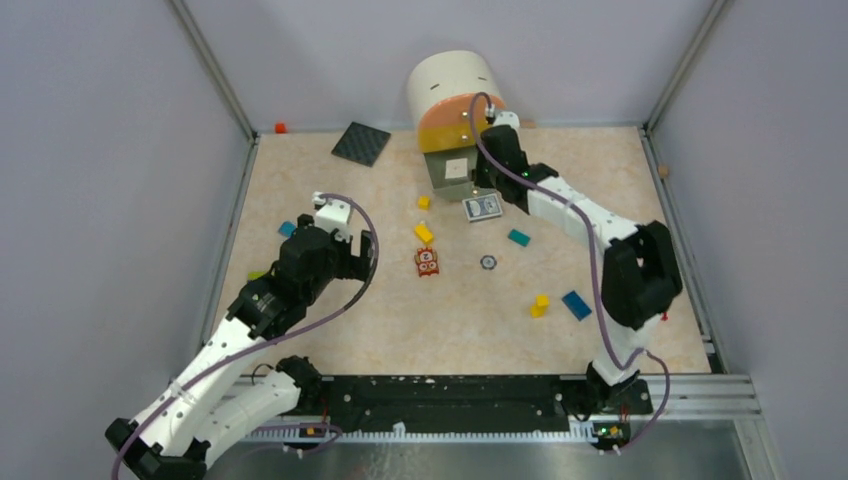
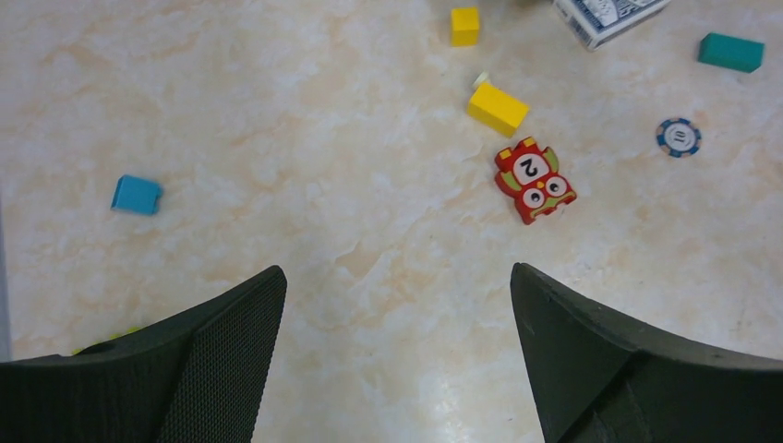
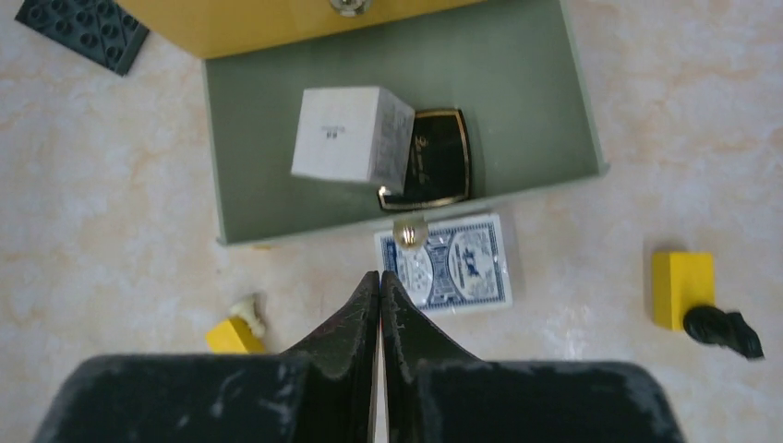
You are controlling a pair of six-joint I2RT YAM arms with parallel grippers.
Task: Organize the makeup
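Observation:
A white cabinet (image 1: 445, 80) with orange and yellow fronts has its green drawer (image 3: 499, 111) pulled out. Inside lie a white box (image 3: 332, 134) and a black gold-edged compact (image 3: 429, 157). My right gripper is shut, nothing visible between its fingers, over the drawer's front near its knob (image 3: 410, 233). A card deck (image 3: 462, 263) lies just in front of the drawer. My left gripper stands open and empty over the table at the left.
A red owl piece (image 2: 534, 180), a poker chip (image 2: 679, 137), yellow blocks (image 2: 497, 109), a teal block (image 2: 729, 52), a blue block (image 2: 136, 194) and a dark baseplate (image 1: 360, 143) are scattered about. The table's front middle is fairly clear.

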